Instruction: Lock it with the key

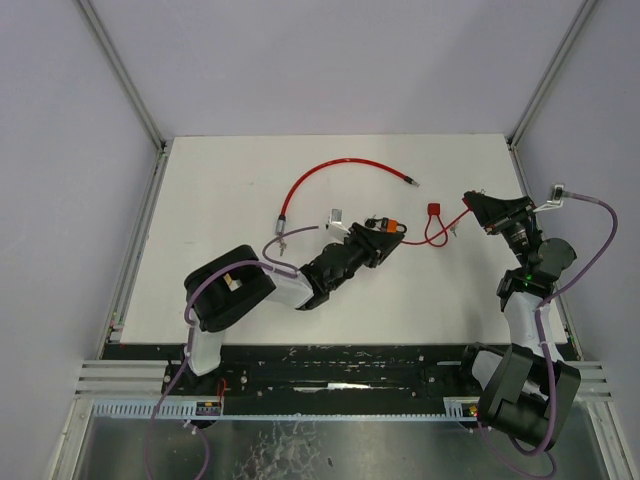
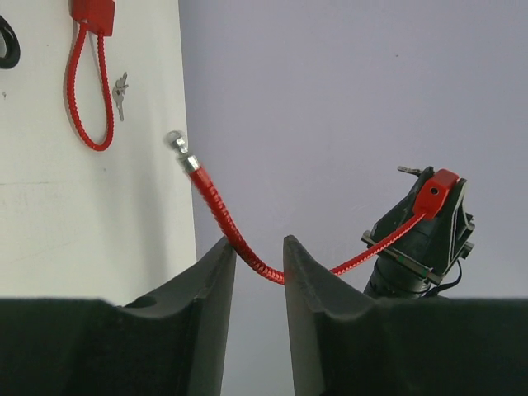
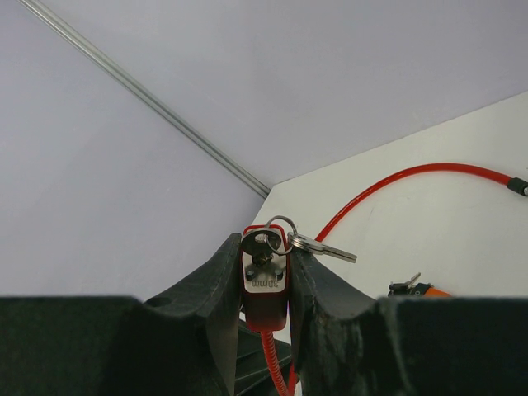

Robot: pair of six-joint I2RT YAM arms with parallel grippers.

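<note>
My right gripper [image 1: 480,205] is shut on the red lock body [image 3: 266,305], a key with a ring [image 3: 320,248] in its top. Its red cable [image 2: 379,246] runs across to my left gripper [image 1: 385,240], where the metal-tipped end [image 2: 181,148] stands up above the left fingers. The cable passes between or just over those fingers; whether they grip it I cannot tell.
A long red cable lock [image 1: 348,161] lies at the back of the white table [image 1: 220,200]. An orange padlock [image 1: 390,225] and a small red lock [image 1: 434,210] with keys lie near the middle right. The front is clear.
</note>
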